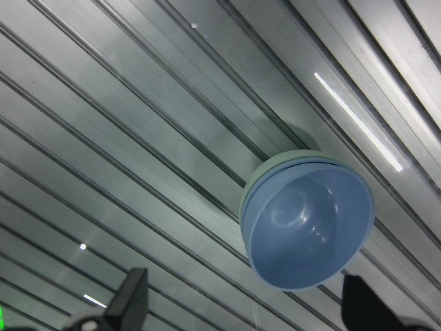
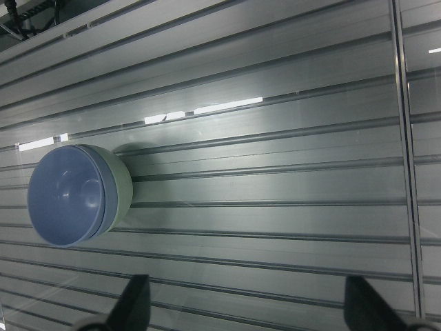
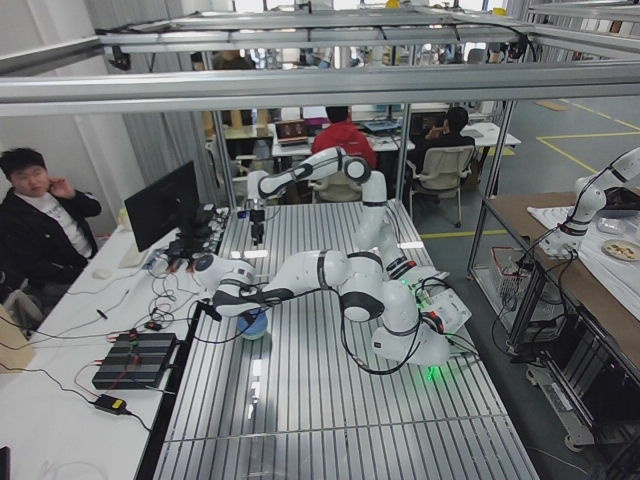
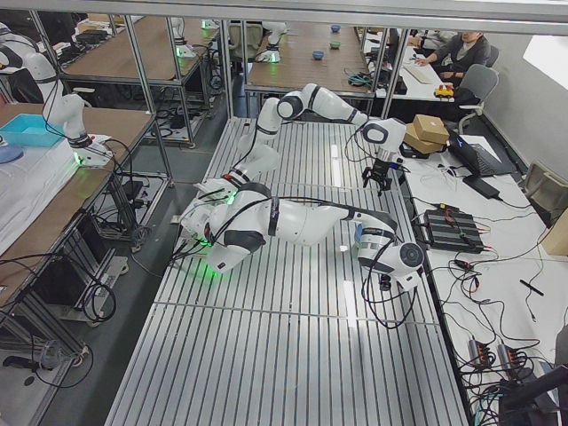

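A stack of bowls, blue inside a pale green one (image 1: pixel 309 224) (image 2: pixel 65 196), rests on the slatted metal table (image 3: pixel 330 450). My left gripper is above the stack, its fingers open at the lower edge of the left wrist view, nothing between them. My right gripper hangs over the table's far part in the camera left view, open and empty, with the bowls off to the left of its wrist view.
A desk (image 3: pixel 70 420) with monitor (image 3: pixel 165 205), cables and black boxes runs along the table's left side in the camera left view, a seated person beside it. Bare table lies in front of the near arm. An aluminium frame surrounds the workspace.
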